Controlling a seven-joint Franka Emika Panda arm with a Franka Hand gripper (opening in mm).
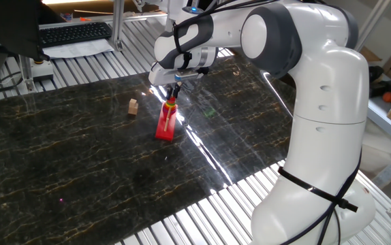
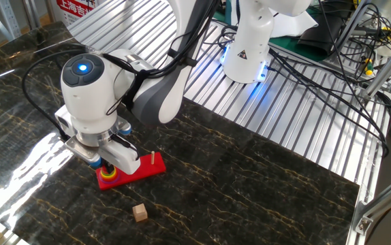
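On the dark marbled tabletop lies a red board (image 1: 165,131), also seen as the long red base (image 2: 139,171) in the second exterior view. A bare wooden peg (image 2: 152,158) rises near one end of it. At the other end sit stacked rings, with a yellow ring (image 2: 107,174) showing in the stack. My gripper (image 1: 173,96) points down right over that stack, its dark fingertips at the top of the rings. How far apart the fingers are, and whether they pinch a ring, is too small and partly hidden to tell.
A small wooden block (image 1: 133,107) stands beside the board; in the second exterior view this block (image 2: 139,212) is clear of it. Much of the marbled tabletop (image 1: 80,177) is bare. A keyboard (image 1: 75,33) lies beyond the tabletop on the slatted frame.
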